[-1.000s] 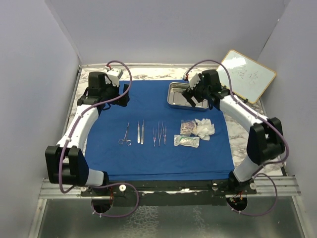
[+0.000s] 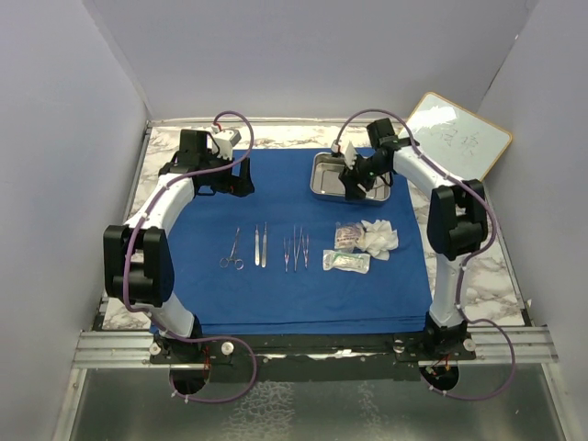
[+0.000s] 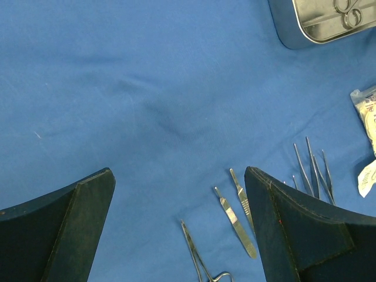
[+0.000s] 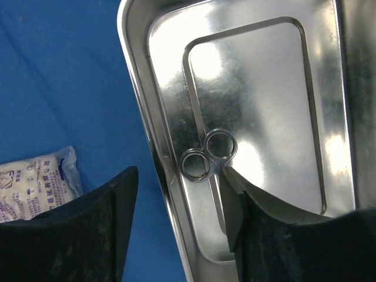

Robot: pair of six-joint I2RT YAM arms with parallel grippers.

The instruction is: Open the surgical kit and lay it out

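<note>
The metal tray (image 2: 318,189) sits at the back right of the blue cloth. Inside it, close to one long wall, lies a pair of scissors (image 4: 212,157), its finger rings plain in the right wrist view. My right gripper hangs over that wall, part open and empty; one fingertip overlaps the scissors' rings in view. Whether it touches them I cannot tell. Over bare cloth at the back left, my left gripper is wide open and holds nothing. Laid out on the cloth are another scissors-like tool (image 2: 233,253), two scalpel handles (image 2: 257,248) and several tweezers (image 2: 297,250).
Right of the tweezers lie a clear packet (image 2: 348,236), a white crumpled bundle (image 2: 378,239) and a flat white packet (image 2: 346,261). A whiteboard (image 2: 455,138) leans behind the right arm. Bare cloth stretches between the left gripper and the tray, and along the front.
My right gripper has moved slightly toward the tray's near side and its fingers have drawn closer together. The left arm shifted right. The laid-out tools have not moved.
</note>
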